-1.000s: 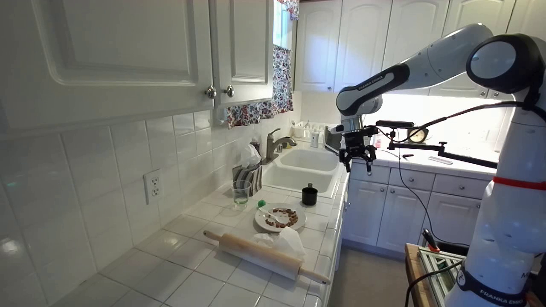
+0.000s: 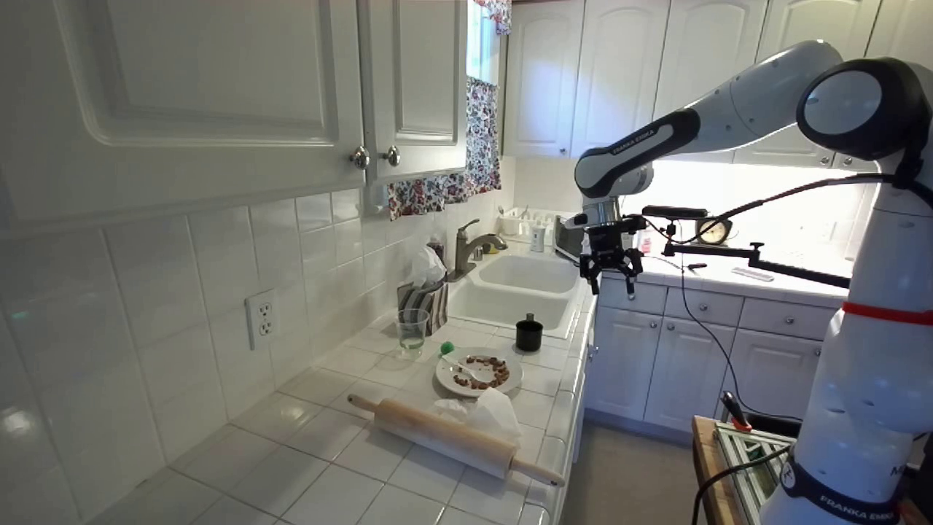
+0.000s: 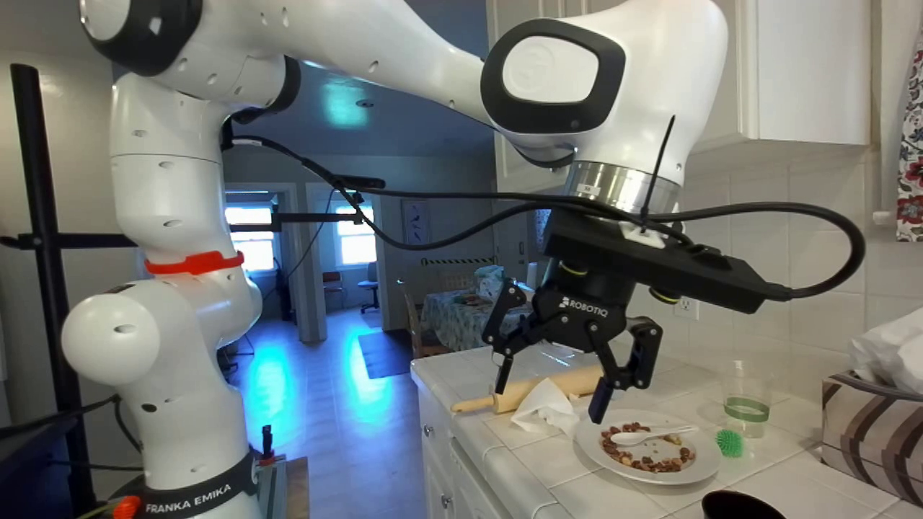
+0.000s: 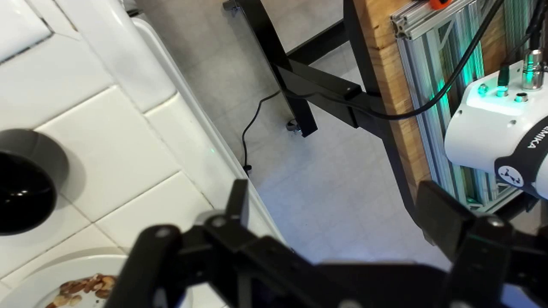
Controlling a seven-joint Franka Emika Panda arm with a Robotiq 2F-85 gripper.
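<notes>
My gripper [image 2: 614, 287] hangs open and empty in the air, off the front edge of the tiled counter in exterior view 1. In exterior view 2 its two fingers stand wide apart. A white plate [image 2: 446, 381] holds nuts [image 3: 655, 463] in a rough ring, with a white spoon [image 3: 650, 435] lying across them. Behind the plate, towards the sink, stands a small black cup [image 2: 529, 336]; the wrist view shows this cup [image 4: 49, 154] at the left edge, apart from my fingers. A crumpled white tissue [image 2: 496, 415] lies between the plate and a wooden rolling pin [image 2: 446, 437].
Along the wall stand a clear plastic cup [image 2: 412, 332], a green spiky ball [image 3: 729, 442] and a striped tissue box [image 2: 434, 306]. The white sink [image 2: 516, 302] lies beyond. Bare tiles [image 2: 262, 455] fill the counter's near left. Cabinets [image 2: 420, 87] overhang the wall side.
</notes>
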